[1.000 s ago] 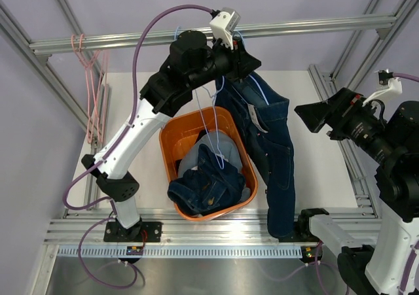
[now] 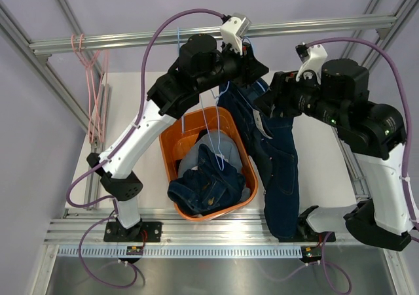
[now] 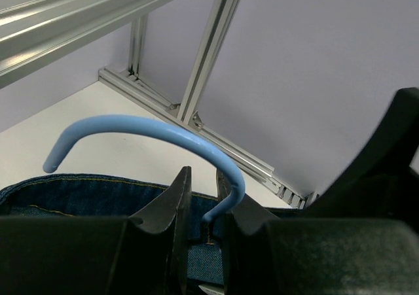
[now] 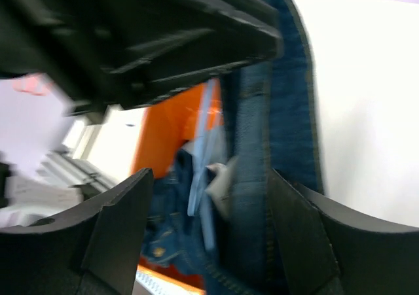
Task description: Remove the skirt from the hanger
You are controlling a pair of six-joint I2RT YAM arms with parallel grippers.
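The dark denim skirt (image 2: 278, 177) hangs beside the orange bin, below the rail. My left gripper (image 2: 252, 69) is shut on the blue hanger, whose hook (image 3: 150, 128) rises above its fingers, with the skirt's waistband (image 3: 78, 197) just behind. My right gripper (image 2: 268, 99) is at the skirt's upper part, part open. In the right wrist view denim (image 4: 258, 157) runs between and beyond its blurred fingers; whether it touches them I cannot tell.
The metal rail (image 2: 327, 25) spans the back, carrying pink hangers (image 2: 98, 99) at the left and blue hangers. An orange bin (image 2: 170, 164) below holds denim and grey clothes. The white board is clear at the right.
My right gripper has moved left and toward the back, to the skirt's upper part. My left gripper has shifted slightly right and toward the front with the hanger and skirt.
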